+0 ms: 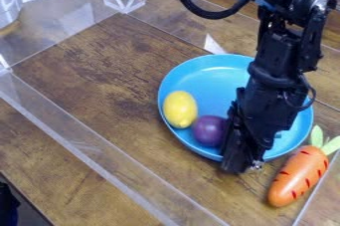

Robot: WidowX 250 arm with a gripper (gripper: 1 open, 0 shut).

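The black gripper reaches down into the blue bowl from the upper right, its fingertips low by the bowl's front rim, just right of a purple plum-like object. A yellow oval object lies left of the purple one in the bowl. Whether the fingers hold anything is hard to tell in the dark shape. An orange toy carrot with green leaves lies outside the bowl at the lower right.
Bare wooden table fills the left. Clear plastic strips run along the lower left and the back, with a white wire shape at the top left.
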